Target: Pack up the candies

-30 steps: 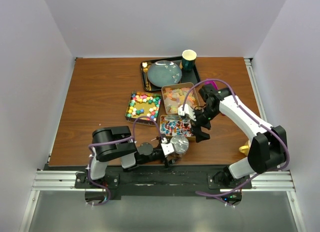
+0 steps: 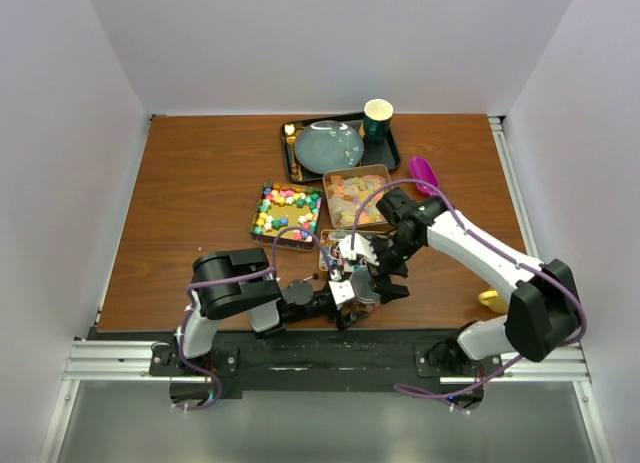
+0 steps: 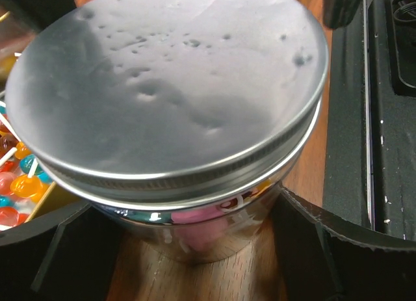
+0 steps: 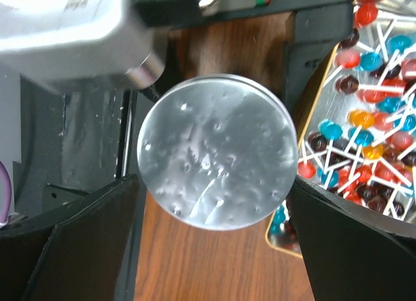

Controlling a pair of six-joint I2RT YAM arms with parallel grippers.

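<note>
A glass jar of candies with a dented metal lid point(image 4: 214, 155) stands on the table, directly between both grippers. My left gripper is open low around the jar's body. My right gripper is open over the lid, its fingers to either side. In the top view the jar point(image 2: 366, 291) is partly covered by the arms. A tin of lollipops point(image 4: 302, 109) lies just behind it, mostly hidden from above by the right arm.
A box of wrapped candies point(image 2: 285, 213) and a box of biscuit-like pieces point(image 2: 356, 195) lie behind. A black tray point(image 2: 387, 153) with a lid and mug is at the back, a pink scoop point(image 2: 424, 175) to its right. The table's left side is clear.
My right arm has come down and forward from the lollipop tin to over the jar. My left arm has shifted slightly to the right, around the jar.
</note>
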